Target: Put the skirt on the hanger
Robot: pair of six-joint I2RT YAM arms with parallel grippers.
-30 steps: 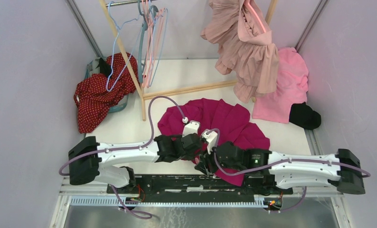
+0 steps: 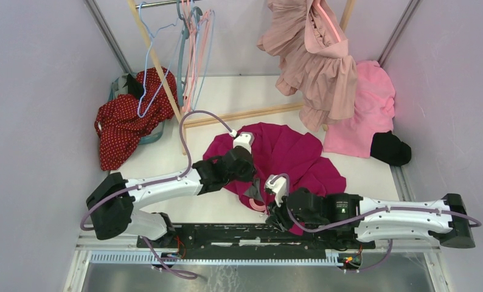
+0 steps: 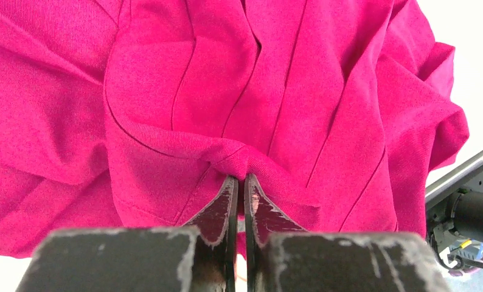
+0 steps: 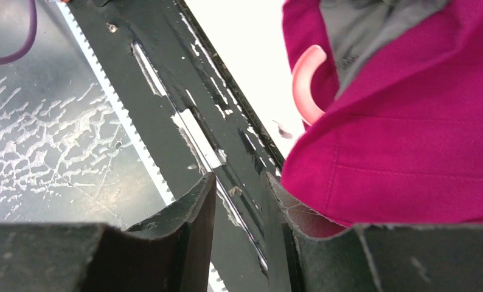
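The magenta skirt [image 2: 288,143] lies spread and creased on the white floor. A fold of it is pinched in my left gripper, which is shut on the cloth near the skirt's front part. Against the front part of the skirt, part of a pink hanger [image 4: 306,82] shows as a curved end, the rest hidden by cloth. My right gripper stands open low by the front edge, its gap over the black strip. The skirt's hem [image 4: 300,164] passes close behind its right-hand finger; nothing shows held between the fingers.
A rack stands at the back, with blue hangers [image 2: 148,79] and pink ones on its left side and a dusty-pink ruffled garment [image 2: 318,67] on its right. Red dotted cloth [image 2: 132,121] lies left; pink cloth [image 2: 364,106] and a black item [image 2: 390,149] lie right.
My left gripper has moved back toward the rack, drawing the cloth with it and baring more grey by the hanger. The right gripper went right and a little nearer the front edge.
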